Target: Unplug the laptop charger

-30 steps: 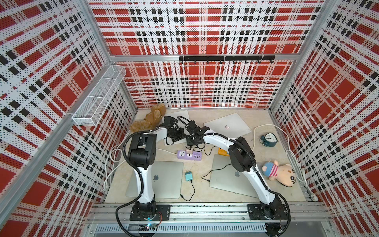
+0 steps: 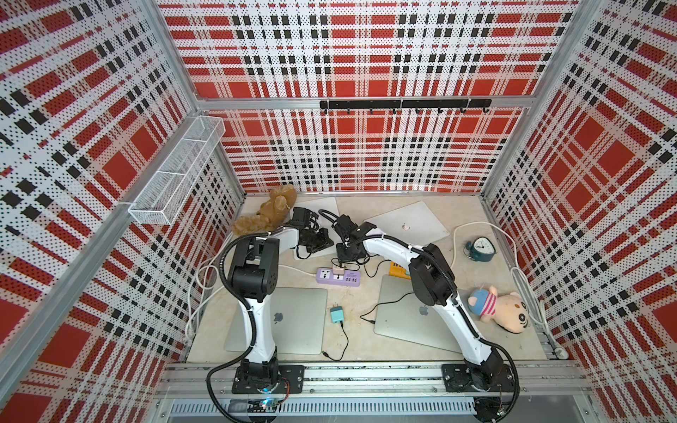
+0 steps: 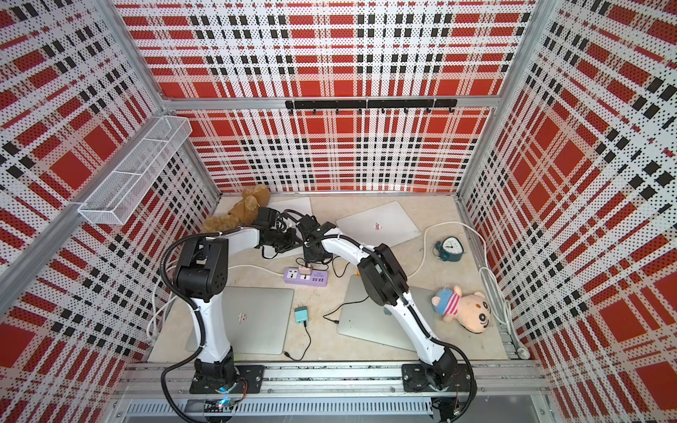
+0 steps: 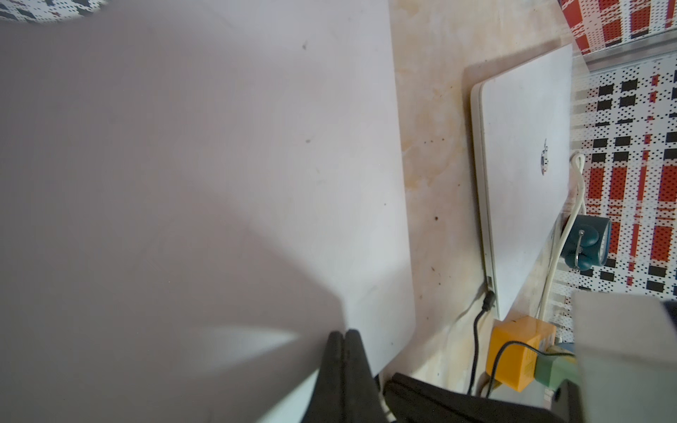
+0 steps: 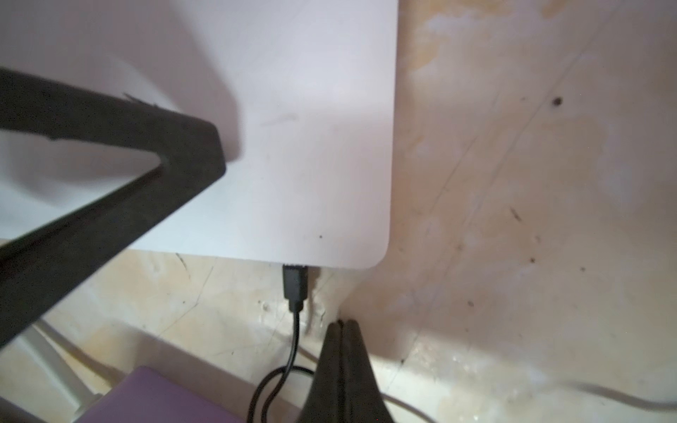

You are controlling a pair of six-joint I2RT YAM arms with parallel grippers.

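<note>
In the right wrist view, a black charger plug (image 5: 295, 284) sits at the edge of a pale laptop (image 5: 310, 176), near its corner, its cable trailing down in a loop. Just right of the plug and a little below it, my right gripper is shut, nothing between its fingertips. My left gripper is shut too, over the lid of the back-left laptop (image 4: 211, 176); nothing shows between its fingers. A dark finger-shaped part (image 5: 190, 144) of the left arm crosses above the lid in the right wrist view.
A purple power strip (image 2: 338, 277) with a plug lies in front of the grippers. Other laptops lie back right (image 2: 405, 224), front left (image 2: 289, 328) and front right (image 2: 402, 320). A teal charger (image 2: 337, 314) lies between the front ones. A clock (image 2: 481, 249) and plush toy (image 2: 499, 308) are right.
The left arm and the things on the table look unchanged.
</note>
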